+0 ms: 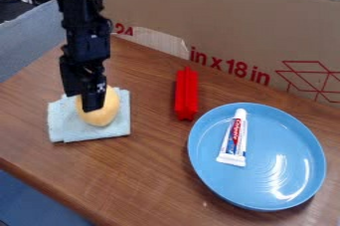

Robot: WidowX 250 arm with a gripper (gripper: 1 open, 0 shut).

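My black gripper is low over a yellow oval object that rests on a folded light blue cloth at the left of the table. The fingertips reach the object's upper part; whether they are closed on it, I cannot tell. A toothpaste tube lies on a blue plate at the right.
A red oblong object lies behind the plate's left side. A cardboard wall bounds the back. Bare wood is clear at the front centre, and the table's edge drops off at the lower left.
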